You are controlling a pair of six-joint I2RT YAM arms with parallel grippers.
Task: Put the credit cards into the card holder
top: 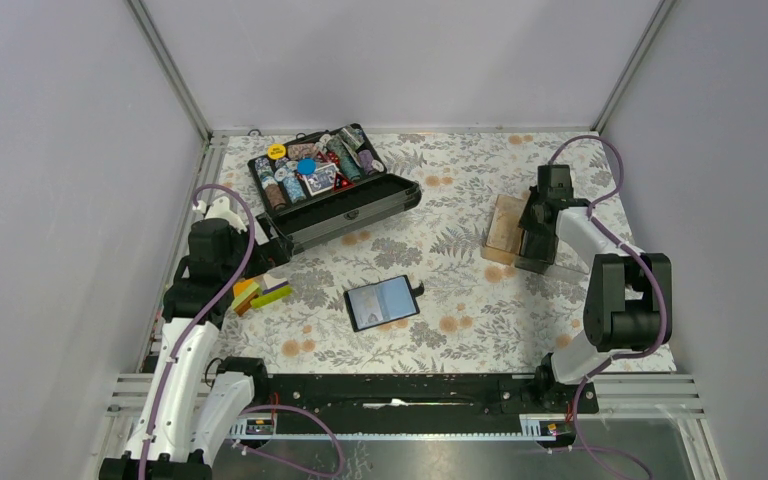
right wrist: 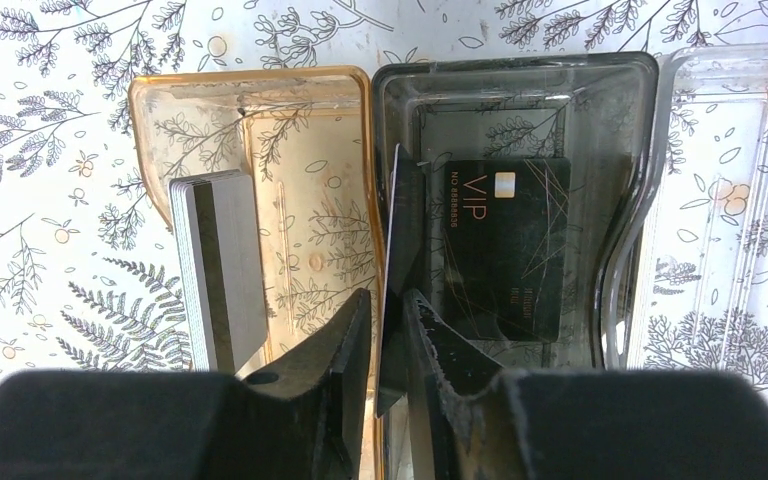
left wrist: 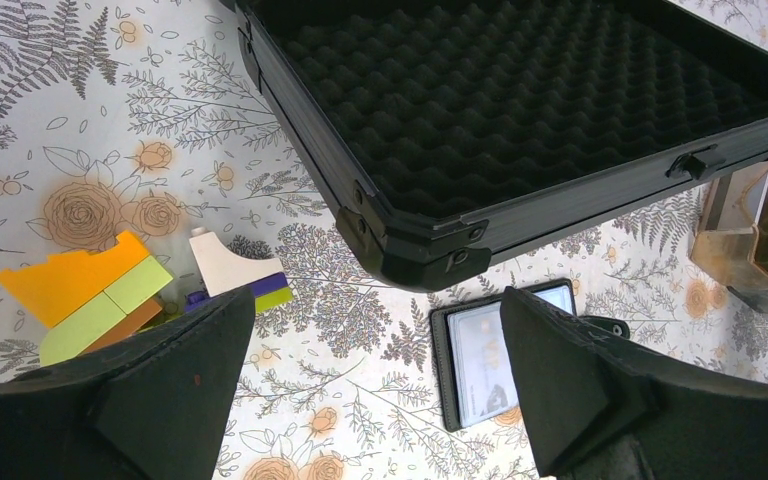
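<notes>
My right gripper is at the grey translucent holder point(right wrist: 600, 110), its fingertips at a dark card point(right wrist: 408, 215) standing on edge along the left wall; whether they grip it I cannot tell. A black VIP card point(right wrist: 505, 240) lies flat in that compartment. A stack of cards point(right wrist: 220, 260) stands in the amber compartment point(right wrist: 320, 150). My left gripper hangs open over the table at the left, nothing between its fingers.
An open case point(top: 355, 210) with assorted pieces is at the back left. Coloured blocks point(left wrist: 100, 295) lie below the left arm. A tablet-like item point(top: 380, 302) lies mid-table. A clear tray point(right wrist: 720, 200) adjoins the grey one.
</notes>
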